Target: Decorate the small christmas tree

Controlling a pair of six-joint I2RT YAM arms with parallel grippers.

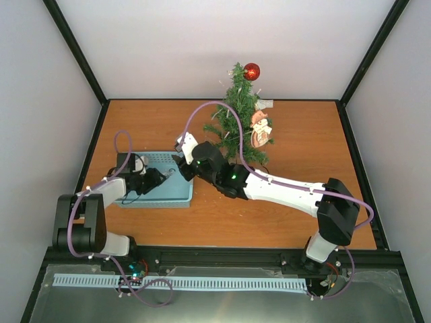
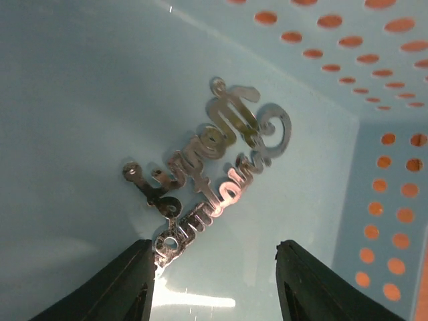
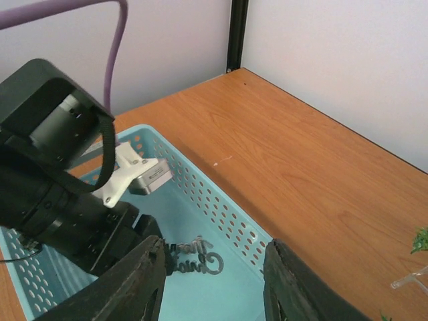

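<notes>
The small Christmas tree [image 1: 233, 111] stands at the back of the table, carrying a red bauble [image 1: 252, 71] at its top and a snowman ornament [image 1: 260, 128] on its right side. A flat metal lettering ornament [image 2: 224, 144] lies on the floor of the blue basket [image 2: 314, 194]. Over it, my left gripper is open, its fingers apart and nothing between them; the ornament's lower end is near the left finger. My right gripper is raised by the basket's right side, between basket and tree, with a gap between its fingers and nothing held.
Basket walls with holes [image 3: 221, 207] rise around the ornament. The left arm [image 3: 67, 174] reaches in over the basket, close to the right gripper. Bare wooden table [image 1: 303, 148] lies to the right of the tree.
</notes>
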